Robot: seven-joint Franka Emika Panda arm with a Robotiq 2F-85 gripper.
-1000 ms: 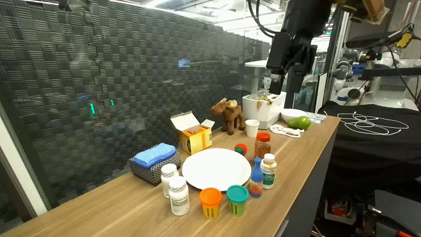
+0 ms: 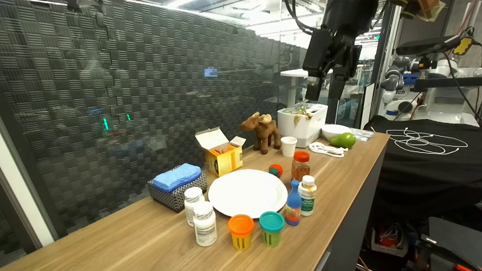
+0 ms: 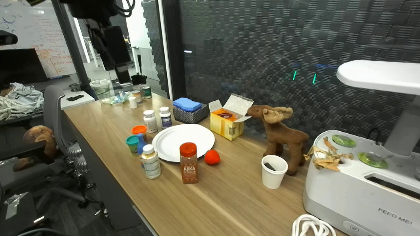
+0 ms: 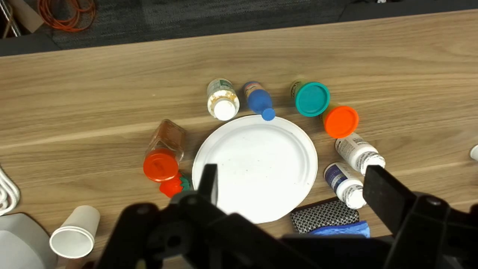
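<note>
High above the table, my gripper [image 2: 323, 97] hangs open with nothing between its fingers. In the wrist view its two dark fingers [image 4: 386, 197] spread wide over a bare white plate [image 4: 257, 168]. Around the plate stand a red-capped spice jar [image 4: 166, 150], a red strawberry [image 4: 171, 185], a white-capped bottle [image 4: 222, 99] and a blue bottle [image 4: 260, 99]. On its other side are a teal-lidded tub [image 4: 312, 99], an orange-lidded tub [image 4: 340, 121] and two white pill bottles [image 3: 150, 121].
Along the wall are a dark box with a blue cloth [image 2: 176, 177], an open yellow box [image 2: 223, 156], a plush moose [image 2: 264, 133], a paper cup [image 2: 289, 146] and a white planter [image 2: 301, 124]. A white cable [image 2: 326, 149] lies nearby. The table's front strip is mostly clear.
My gripper has shifted slightly, a little up and left in exterior view 1. The objects on the table have not moved.
</note>
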